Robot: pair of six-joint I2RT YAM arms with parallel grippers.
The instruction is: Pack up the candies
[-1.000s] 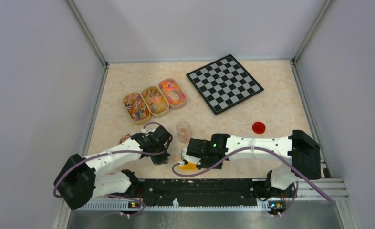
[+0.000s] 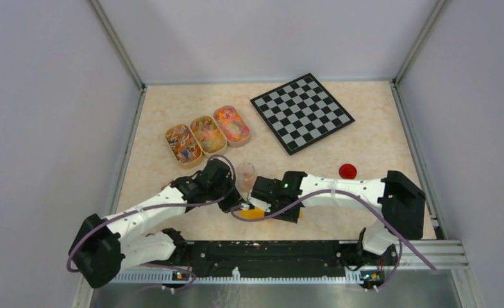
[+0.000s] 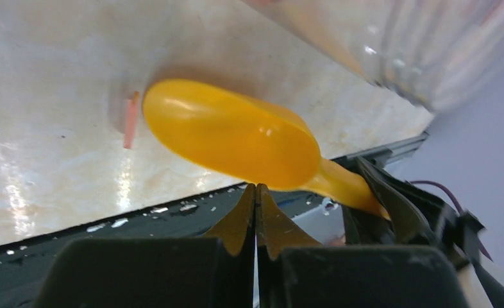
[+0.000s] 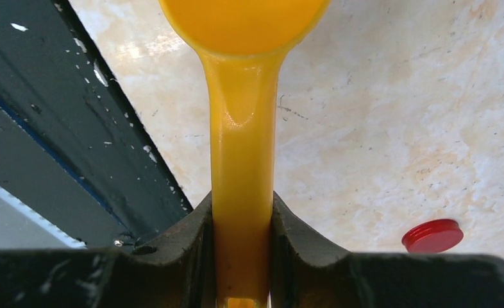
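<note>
A yellow scoop [image 4: 243, 128] is held by its handle in my right gripper, which is shut on it. In the left wrist view the scoop's bowl [image 3: 230, 135] looks empty and lies low, close to the table. Just off the bowl's tip a thin pink candy [image 3: 131, 120] lies on the table. My left gripper is shut with nothing showing between its fingertips, near the bowl's side. Behind the scoop stands a clear jar [image 2: 246, 174] with a few pinkish candies inside. Three tubs of candies [image 2: 207, 135] stand at the back left.
A red lid [image 2: 347, 171] lies on the right of the table. At the back is a checkered board [image 2: 302, 113]. Bare table lies between board and lid. The table's dark front edge [image 3: 57, 234] runs close by the scoop.
My left gripper has moved right, up to the scoop. The right arm has shifted slightly, with the scoop still in its grip. Tubs, jar and lid stay put.
</note>
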